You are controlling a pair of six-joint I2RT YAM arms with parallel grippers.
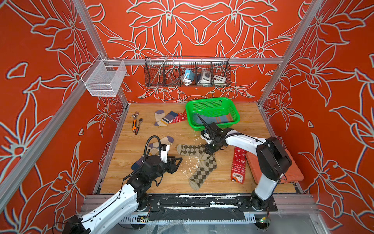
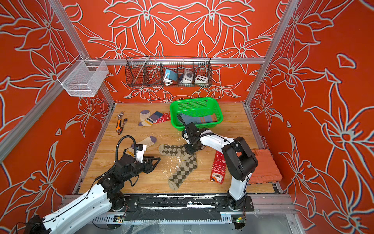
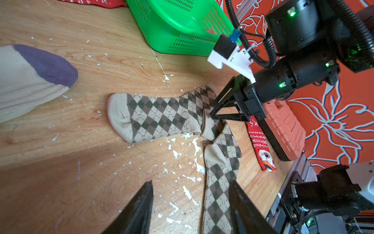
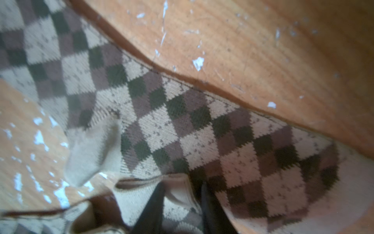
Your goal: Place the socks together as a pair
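Two beige-and-grey argyle socks lie on the wooden table: a horizontal one (image 1: 189, 149) and a lower one (image 1: 198, 177) running toward the front, meeting at their cuffs. My right gripper hovers open at that junction, its fingertips by a folded cuff (image 4: 144, 191). My left gripper is open at the left of them, with nothing between its fingers. A red patterned sock lies to the right; beige socks with purple toes (image 3: 35, 78) lie behind my left gripper.
A green basket (image 1: 212, 102) with a blue sock stands at the back. An orange case (image 2: 265, 167) lies at the right edge, tools (image 2: 119, 124) at the back left. Wire baskets hang on the walls.
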